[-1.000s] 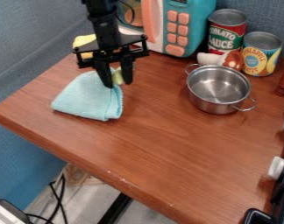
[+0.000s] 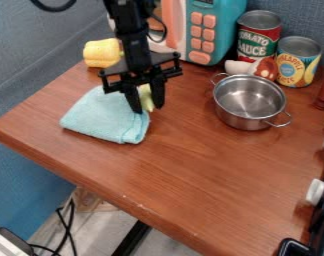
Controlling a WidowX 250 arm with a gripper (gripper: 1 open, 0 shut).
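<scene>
My black gripper (image 2: 142, 96) hangs low over the light blue cloth (image 2: 98, 120) on the left of the wooden table. A pale yellow object (image 2: 155, 92) shows at its fingers, partly hidden behind them. Whether the fingers are closed on it is unclear. The cloth lies rumpled, its right part beneath the gripper.
A steel pot (image 2: 246, 100) stands right of the gripper. A toy microwave (image 2: 202, 30), a tomato can (image 2: 258, 35), another can (image 2: 297, 60) and a yellow object (image 2: 102, 53) stand at the back. The front of the table is clear.
My gripper has shifted slightly to the right and moved a little downward in the view, and the cloth has shifted slightly with it.
</scene>
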